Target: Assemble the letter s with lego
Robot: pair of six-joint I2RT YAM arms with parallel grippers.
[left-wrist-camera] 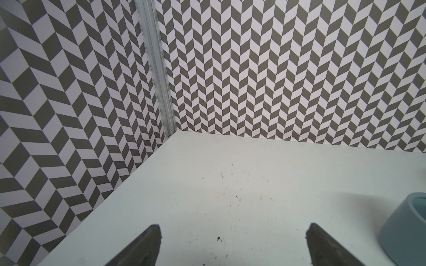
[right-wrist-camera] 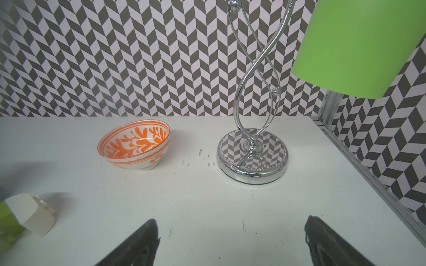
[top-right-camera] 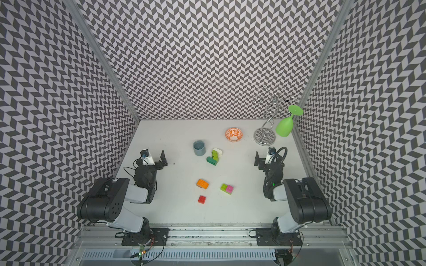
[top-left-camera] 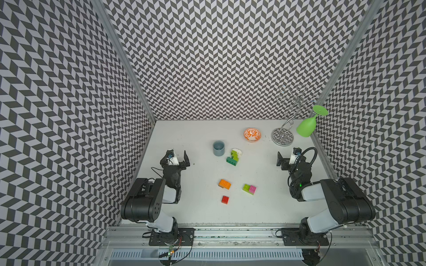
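A cluster of lime, dark green and white bricks (top-left-camera: 232,159) lies mid-table, its white end also at the left of the right wrist view (right-wrist-camera: 35,215). Nearer the front lie an orange brick (top-left-camera: 224,183), a red brick (top-left-camera: 225,199) and a lime-and-pink pair (top-left-camera: 249,188). My left gripper (top-left-camera: 174,157) stands open to the left of the bricks, my right gripper (top-left-camera: 288,157) open to their right, both empty and apart from them.
A blue-grey cup (top-left-camera: 218,148) stands just left of the cluster, an orange-patterned bowl (top-left-camera: 252,134) behind it. A chrome stand (top-left-camera: 282,137) and green goblet shape (top-left-camera: 306,127) occupy the back right. The left side is largely clear.
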